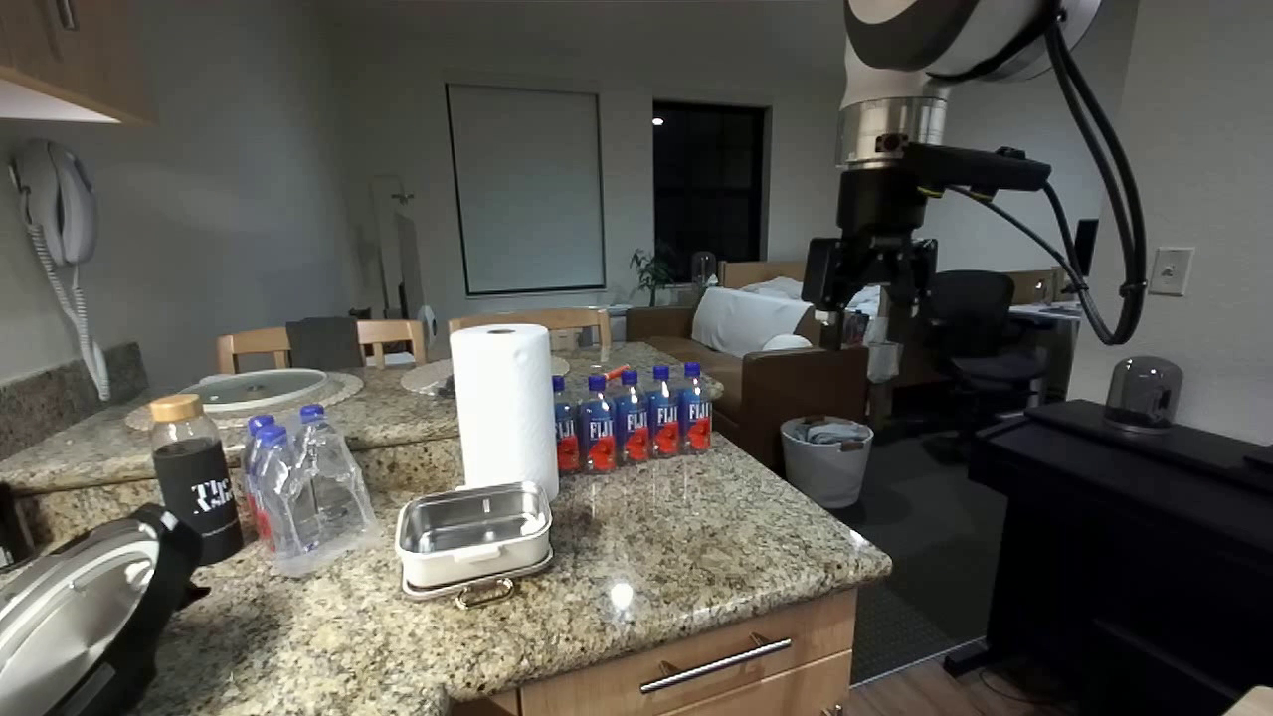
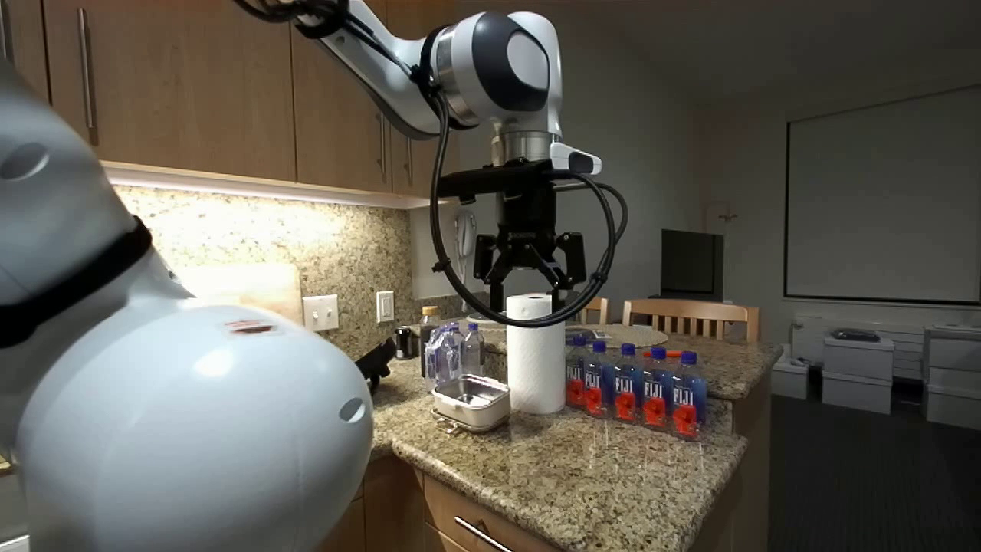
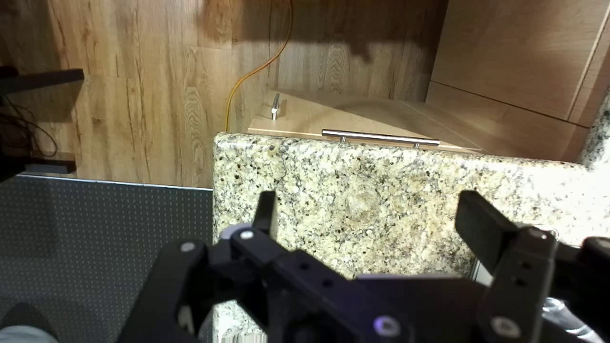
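High above the granite counter, my gripper [image 2: 526, 303] points straight down with its fingers [image 3: 266, 212] spread wide and nothing between them. Below it in the wrist view lies bare countertop [image 3: 366, 211]. A rectangular steel-lined container [image 1: 474, 533], uncovered and empty-looking apart from a small light spot, sits on the counter in front of a paper towel roll [image 1: 506, 412]. Right of the roll stand several upright FIJI bottles [image 1: 633, 418] in a row. Left of the container, more clear bottles [image 1: 304, 489] are wrapped in plastic.
A dark tumbler with a tan lid [image 1: 196, 477] and a tilted black-rimmed appliance [image 1: 90, 615] crowd the left side. The front right of the counter is free. A raised granite ledge [image 1: 400, 459] runs behind, and a drawer handle [image 1: 716, 664] sticks out below the edge.
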